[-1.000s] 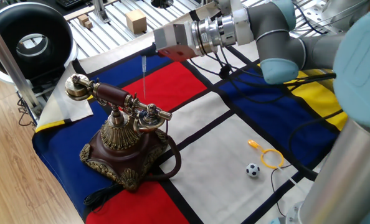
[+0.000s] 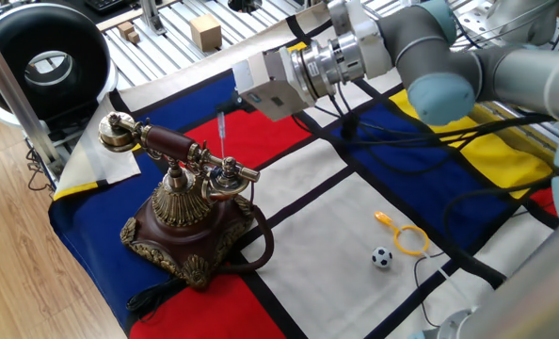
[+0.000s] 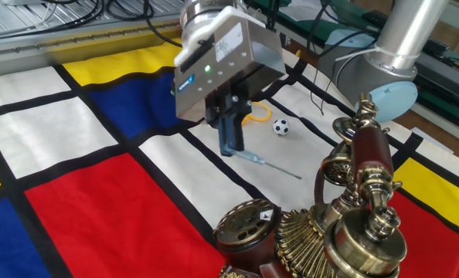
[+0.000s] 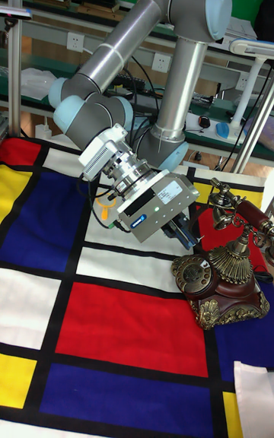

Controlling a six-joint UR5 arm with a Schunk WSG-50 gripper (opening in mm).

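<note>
A thin screwdriver (image 3: 270,164) with a clear, pale handle is held by my gripper (image 3: 228,147), whose dark fingers are shut around the handle end. Seen from exterior view 2, its shaft slants out toward the antique telephone (image 3: 303,243). In exterior view 1 the screwdriver (image 2: 222,132) hangs nearly upright, its tip overlapping the telephone's handset end; whether they touch cannot be told. Brown and brass, the telephone (image 2: 181,212) stands upright with its handset across the cradle. Exterior view 3 has my gripper (image 4: 185,233) just left of the telephone (image 4: 231,271), with the screwdriver mostly hidden.
On the white cloth patch lie a small football (image 2: 381,257) and a yellow ring-shaped item (image 2: 410,239). Loose cables run under the arm. Wooden blocks (image 2: 205,33) and a black ring-shaped object (image 2: 49,66) are at the back. Red and white patches left of the telephone are bare.
The gripper has come down and slightly right in exterior view 1, carrying the screwdriver. Its tip is lower, now overlapping the telephone's handset end. Telephone, ball and yellow item stay put.
</note>
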